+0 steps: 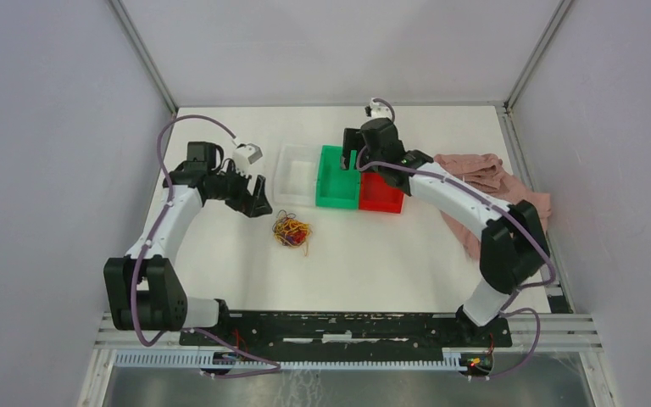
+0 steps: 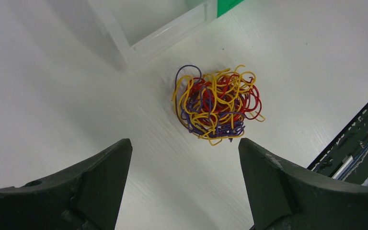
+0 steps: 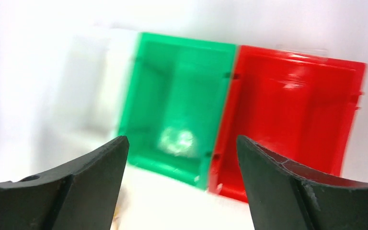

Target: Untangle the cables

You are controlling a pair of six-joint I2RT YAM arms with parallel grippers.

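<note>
A tangled heap of yellow, red and purple cables [image 1: 292, 231] lies on the white table, in front of the white bin. In the left wrist view the cable heap [image 2: 215, 103] sits ahead of the fingers, touching neither. My left gripper [image 1: 260, 197] is open, up and to the left of the heap, nothing between its fingers. Over the bins at the back hangs my right gripper [image 1: 350, 148], open and empty. The right wrist view, somewhat blurred, shows the green bin [image 3: 182, 43] and red bin [image 3: 354, 76] below it, both with no cables visible inside.
The white bin [image 1: 295, 202] stands left of the green bin [image 1: 336, 204] and red bin [image 1: 381, 209], all in a row. A crumpled pink towel [image 1: 509, 182] lies at the right, partly behind the right arm. The table's front middle is clear.
</note>
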